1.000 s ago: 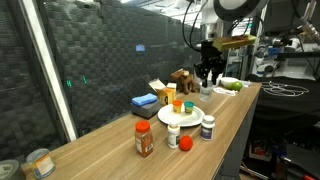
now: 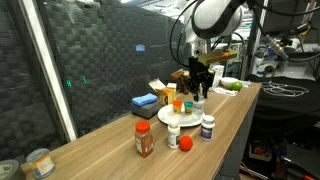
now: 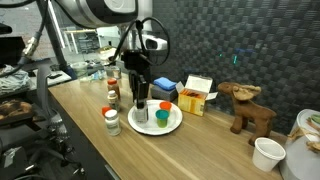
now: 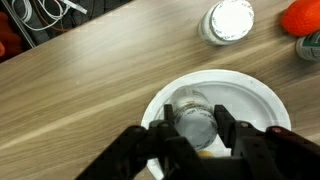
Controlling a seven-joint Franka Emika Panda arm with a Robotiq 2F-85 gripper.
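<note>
My gripper is shut on a small pale jar (image 4: 195, 120), whose round grey top faces the wrist camera. In exterior view 2, the jar (image 3: 141, 112) hangs upright below the fingers, over the near-left part of a white plate (image 3: 153, 129). Whether its base touches the plate cannot be told. Coloured cups share the plate: an orange cup (image 3: 165, 106) and a green cup (image 3: 162, 118), with a small yellow item partly hidden under the gripper in the wrist view.
Close to the plate stand a white-topped shaker (image 2: 173, 135), another jar (image 2: 207, 127), a red ball (image 2: 186, 143) and a brown spice jar (image 2: 144, 139). Behind are a blue sponge (image 2: 144, 100), an open yellow box (image 3: 196, 95) and a toy moose (image 3: 249, 107). The counter's left stretch is mostly clear.
The gripper has moved left in exterior view 1, carrying the jar from right of the plate to its right edge. The other objects appear unmoved.
</note>
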